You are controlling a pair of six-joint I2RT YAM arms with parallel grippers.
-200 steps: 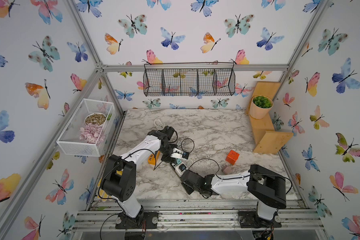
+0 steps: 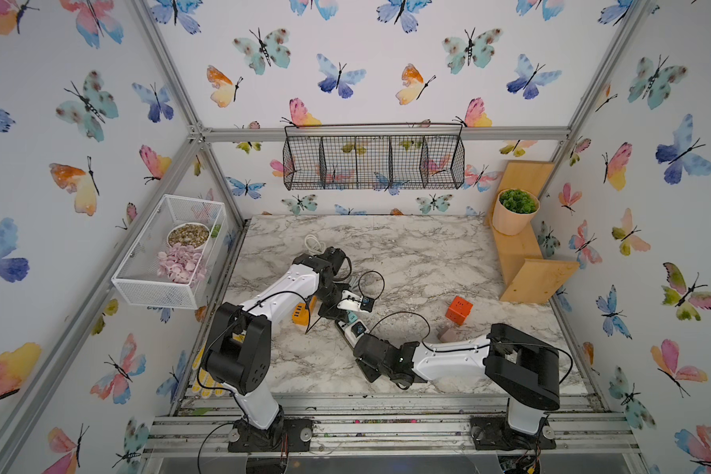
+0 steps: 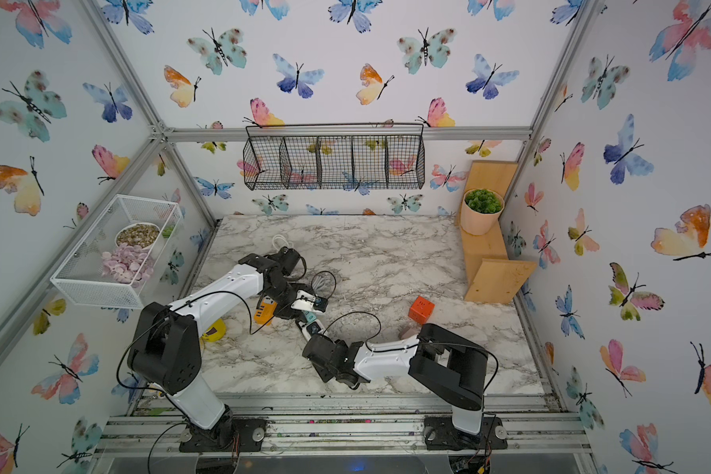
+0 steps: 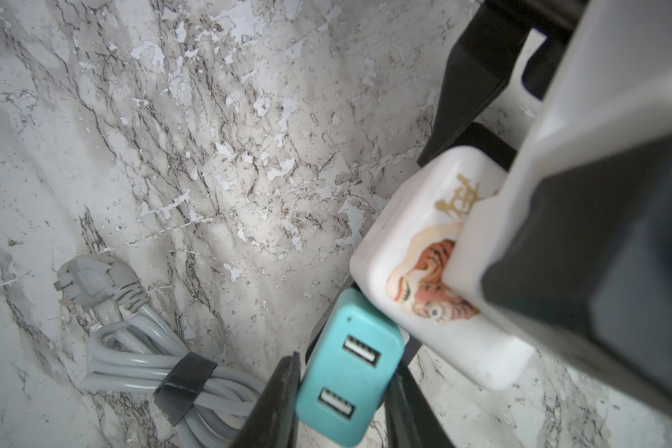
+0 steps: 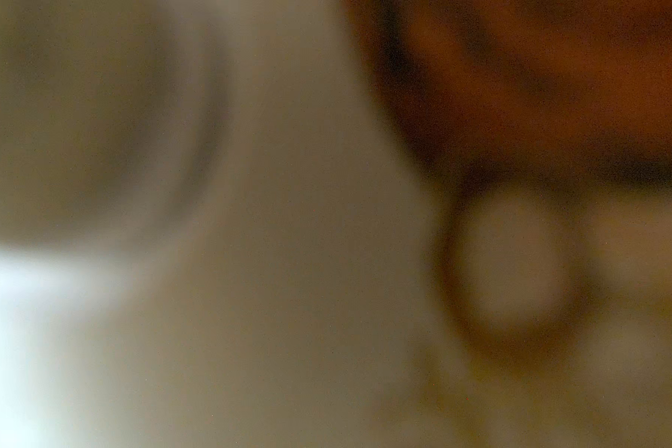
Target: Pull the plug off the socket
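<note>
In the left wrist view, a teal socket end with two USB ports sits between the fingers of my left gripper, which is shut on it. Against its upper edge lies a white plug block with a tiger print, tilted relative to the teal end. My right gripper is shut around the white block; its far finger shows dark behind the block. Most of the right grip is hidden by the arm. The right wrist view is filled by a blurred close-up of the tiger print.
A bundled grey cable lies left of the teal end. An orange holder stands beside the left forearm. A red block and wooden shelf are to the right. The back middle of the table is clear.
My right gripper and forearm have shifted slightly left. The left arm's elbow has moved a little, while its gripper stays almost in place. Both grips look the same.
</note>
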